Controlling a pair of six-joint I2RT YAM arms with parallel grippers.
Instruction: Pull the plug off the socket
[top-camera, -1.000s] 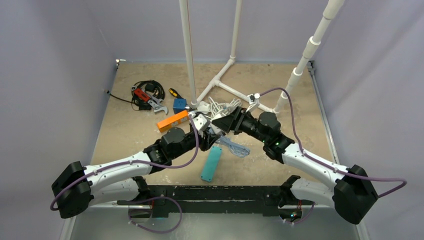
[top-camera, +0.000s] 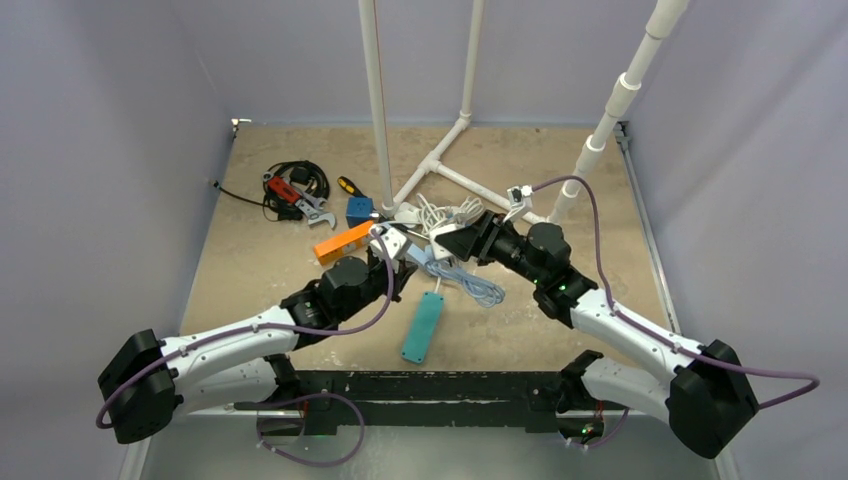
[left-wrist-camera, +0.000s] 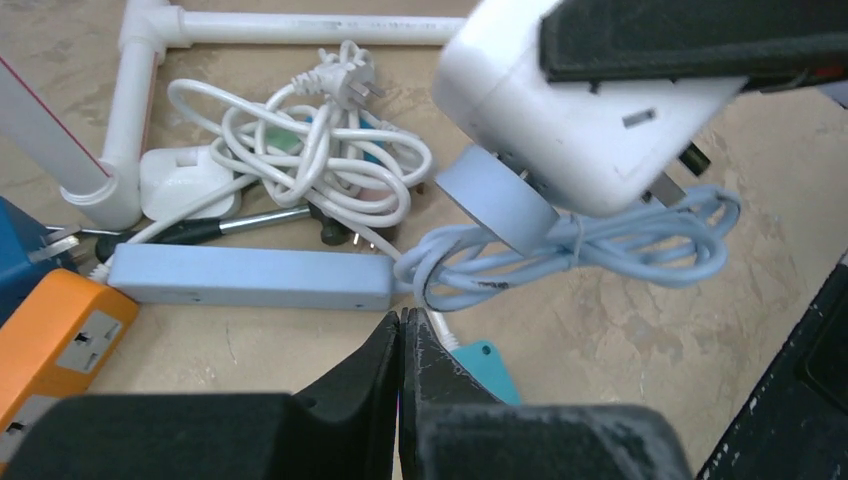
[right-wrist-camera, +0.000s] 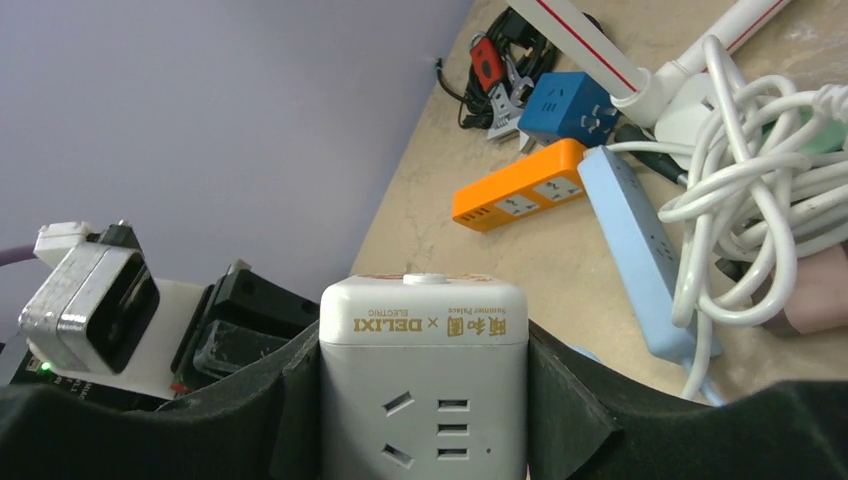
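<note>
A white cube socket (right-wrist-camera: 423, 380), with Delixi printed on it, is held in my right gripper (top-camera: 455, 238), whose fingers close on its sides. In the left wrist view the socket (left-wrist-camera: 570, 120) is raised at the upper right, metal prongs showing near its right edge and a pale blue band (left-wrist-camera: 495, 200) below it. My left gripper is shut, nothing between its fingertips, below and to the left of the socket and apart from it.
On the board lie a pale blue power strip (left-wrist-camera: 245, 275), an orange one (right-wrist-camera: 515, 190), a teal one (top-camera: 423, 325), bundled cables (left-wrist-camera: 300, 160), a blue cube (right-wrist-camera: 560, 105) and tools (top-camera: 300, 200). White pipes (top-camera: 450, 175) stand behind.
My left gripper has drawn back to the left, away from the socket. My right gripper, with the socket in it, has shifted right, so the two grippers are farther apart.
</note>
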